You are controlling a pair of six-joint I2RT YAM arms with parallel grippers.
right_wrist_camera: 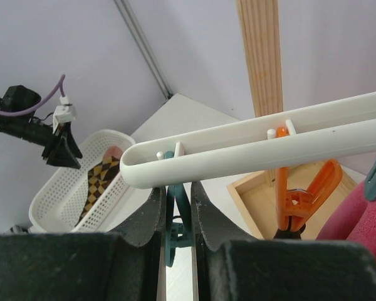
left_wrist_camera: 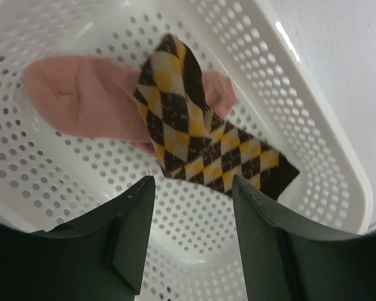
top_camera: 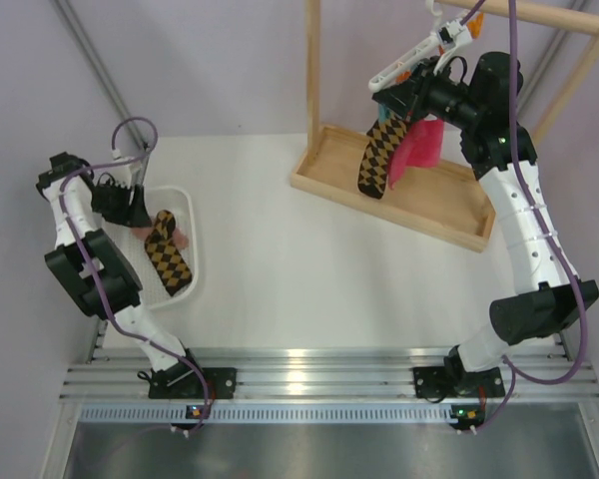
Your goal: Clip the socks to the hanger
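Observation:
A white hanger (right_wrist_camera: 250,150) hangs from the rack with coloured clips. My right gripper is shut on the teal clip (right_wrist_camera: 181,234) at its near end. In the top view a black-and-tan checkered sock (top_camera: 381,155) and a pink sock (top_camera: 417,150) hang below the hanger. In the left wrist view another checkered sock (left_wrist_camera: 169,103) lies folded over a salmon-pink sock (left_wrist_camera: 81,94) inside the white basket (left_wrist_camera: 338,150). My left gripper is open above them, with nothing between its fingers.
The wooden rack's open base frame (top_camera: 324,188) sits under the hanging socks, with its upright post (top_camera: 313,70) on the left. An orange clip (right_wrist_camera: 301,199) is on the hanger. Bare white table (top_camera: 260,259) separates basket and rack.

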